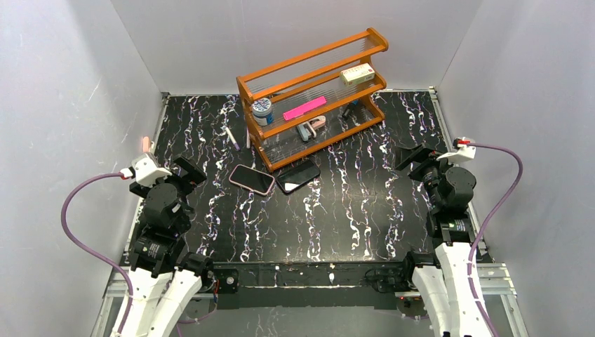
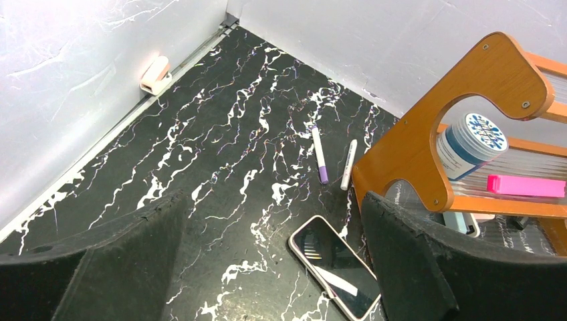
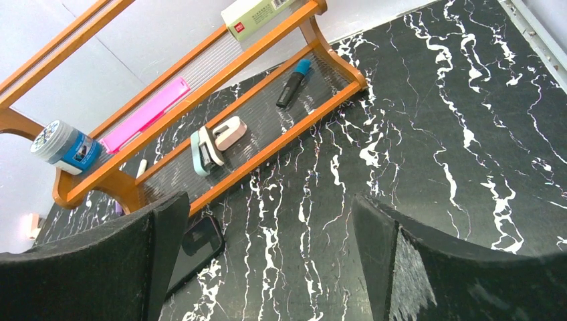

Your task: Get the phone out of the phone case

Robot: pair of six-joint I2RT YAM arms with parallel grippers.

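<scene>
Two phone-like slabs lie side by side on the black marble table before the shelf: one with a pinkish rim (image 1: pixel 251 179) (image 2: pixel 334 267) and a black one (image 1: pixel 298 176) (image 3: pixel 197 244). Which is phone and which case, or whether one sits in a case, I cannot tell. My left gripper (image 1: pixel 168 175) stands at the left, open and empty, left of both. My right gripper (image 1: pixel 414 160) stands at the right, open and empty, well to the right of them.
The wooden shelf (image 1: pixel 309 67) holds a jar (image 1: pixel 262 112), a pink box, a stapler and other small items. Pens (image 2: pixel 317 154) lie left of it. The table's front middle and right are clear.
</scene>
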